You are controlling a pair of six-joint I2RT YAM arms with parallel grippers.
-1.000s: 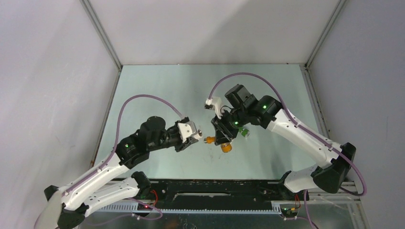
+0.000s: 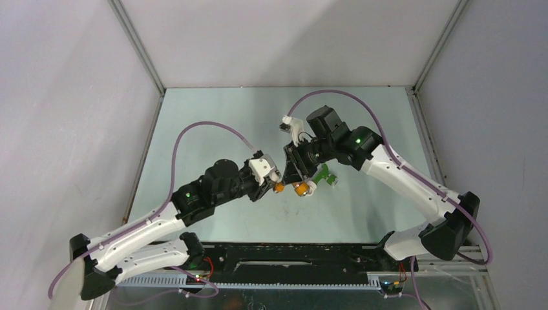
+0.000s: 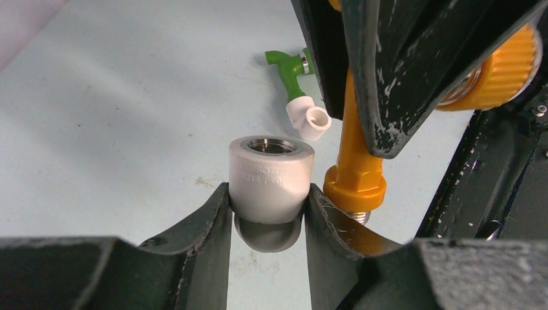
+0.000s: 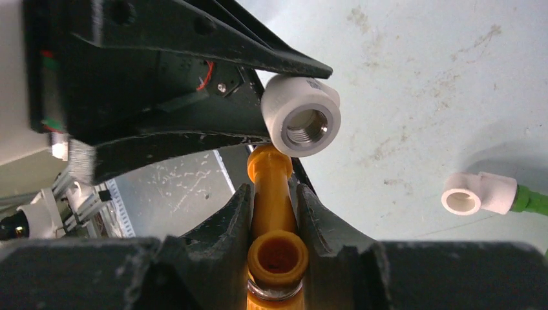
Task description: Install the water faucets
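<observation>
In the left wrist view my left gripper is shut on a white threaded fitting [image 3: 270, 181], held with its opening up. Just right of it, the orange faucet [image 3: 355, 181] hangs from my right gripper, which is shut on it, its metal threaded end pointing down in that view. In the right wrist view the white fitting [image 4: 304, 123] sits just beyond the faucet's far end, its threaded hole facing the camera. In the top view both grippers meet over the middle of the board; whether the parts touch is unclear.
A green faucet [image 3: 287, 74] with a white fitting [image 3: 310, 119] lies on the pale board [image 2: 213, 116], under and in front of my right arm in the top view. The board is otherwise clear; walls enclose it at back and sides, and a dark rail [image 2: 291, 258] runs along the front.
My left gripper has moved right, toward the orange faucet in my right gripper. The right gripper shifted slightly toward the back-left.
</observation>
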